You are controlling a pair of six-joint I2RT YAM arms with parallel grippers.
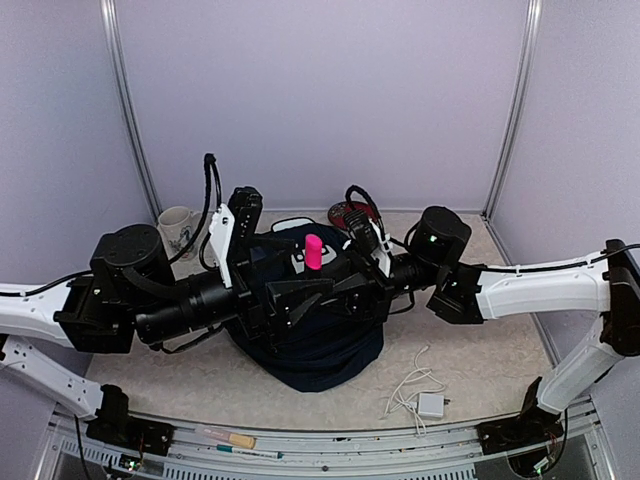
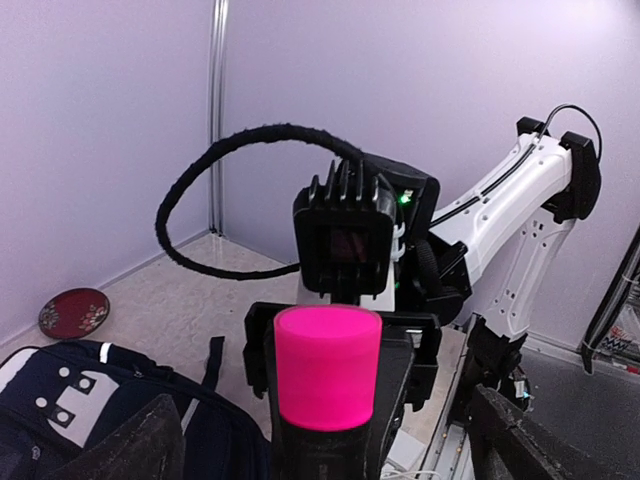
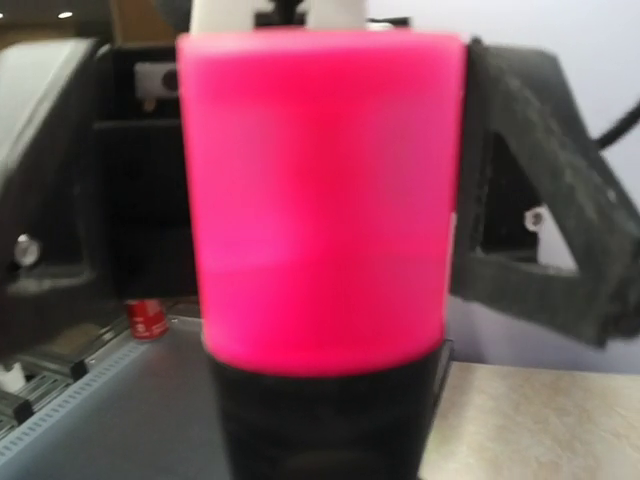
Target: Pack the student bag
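Note:
A black cylinder with a bright pink cap [image 1: 313, 251] stands upright between my two grippers, above the bag. In the left wrist view, the pink cap [image 2: 328, 365] shows in front of the right gripper, which is shut on the black body below; its fingertips are largely hidden. My left gripper is spread wide, its fingers [image 2: 145, 445] clear of the cylinder on both sides. In the right wrist view the cap [image 3: 322, 200] fills the middle, with left-gripper parts beyond it. The navy bag [image 1: 320, 368] lies under both arms, its upper half mostly covered.
A white mug [image 1: 177, 229] stands at the back left. Behind the bag sits a dark red dish [image 2: 74, 313]. A white charger [image 1: 431, 405] with its cable lies front right. Pens [image 1: 240, 440] rest along the front rail.

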